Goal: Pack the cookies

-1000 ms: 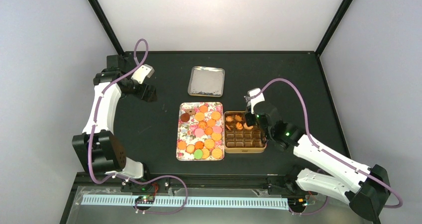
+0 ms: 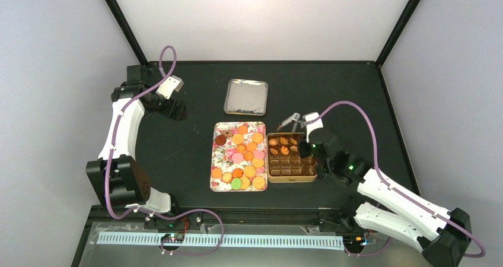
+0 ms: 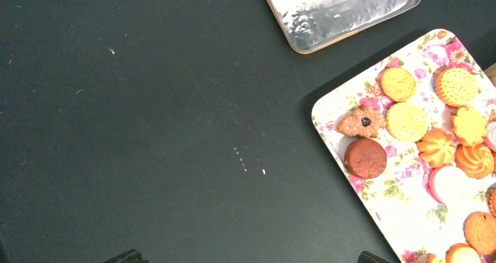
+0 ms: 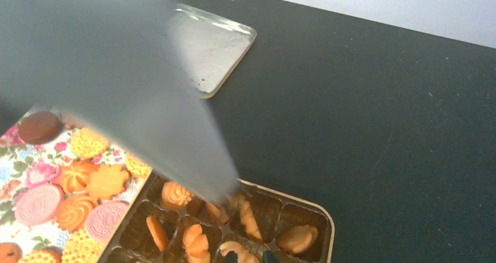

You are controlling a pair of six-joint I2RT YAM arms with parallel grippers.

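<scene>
Assorted cookies (image 2: 238, 139) lie on a floral tray (image 2: 217, 187) in the middle of the table. Beside it, on the right, stands a brown compartment box (image 2: 289, 179); cookies (image 4: 196, 244) fill several cells of its far rows, while its nearer cells look empty. At the box's right side, low over the cells, my right gripper is shut with a tan cookie (image 4: 240, 251) showing between its fingertips, partly cut off by the frame edge. My left gripper hangs open and empty over bare table, left of the tray.
A blurred grey object (image 4: 134, 93) crosses the right wrist view; from above, a grey thing (image 2: 289, 121) reaches over the box's far edge. An empty metal tray (image 2: 246, 97) lies behind the floral tray. The table right of the box is clear.
A grey object has appeared above the box's far edge. My right gripper has shifted slightly right and toward the near side. The left arm has not moved.
</scene>
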